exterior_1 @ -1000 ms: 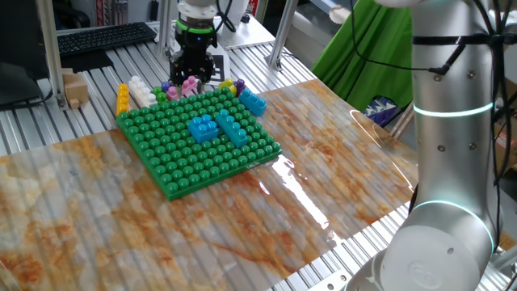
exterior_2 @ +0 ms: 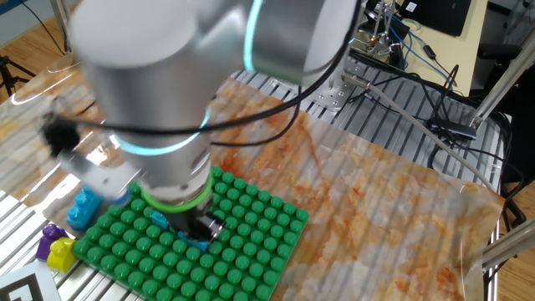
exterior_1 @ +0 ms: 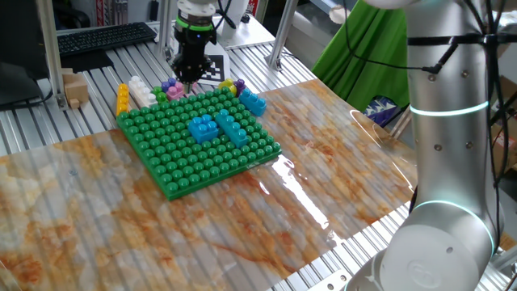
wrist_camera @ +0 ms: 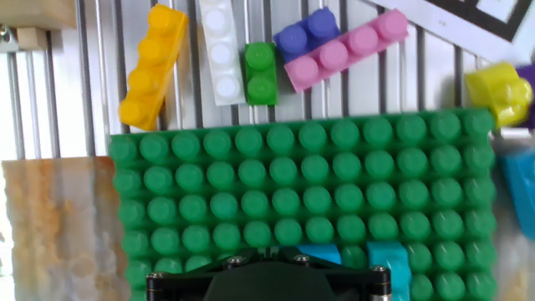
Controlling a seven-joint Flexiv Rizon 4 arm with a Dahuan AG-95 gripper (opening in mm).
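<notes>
A green studded baseplate point(exterior_1: 174, 153) lies on the table with two blue bricks on it, a shorter one point(exterior_1: 203, 129) and a longer one point(exterior_1: 233, 129). Above the baseplate, my gripper point(exterior_1: 188, 86) points down and partly covers the pink brick point(exterior_1: 174, 92) in exterior view 1. The wrist view shows the black gripper at the bottom, and nothing held is visible; whether the gripper is open or shut cannot be made out. Beyond the plate lie orange point(wrist_camera: 153, 68), white point(wrist_camera: 221, 52), green point(wrist_camera: 260, 73), purple point(wrist_camera: 308, 35) and pink point(wrist_camera: 349, 48) bricks.
Off the plate's right side are a yellow brick point(wrist_camera: 500, 94) and another blue brick point(exterior_1: 253, 102). A wooden block point(exterior_1: 75, 89) stands at the far left. The marbled sheet point(exterior_1: 97, 218) in front of the plate is clear.
In exterior view 1 my gripper has shifted slightly left and now hides more of the pink brick area. The baseplate and its two blue bricks have not moved.
</notes>
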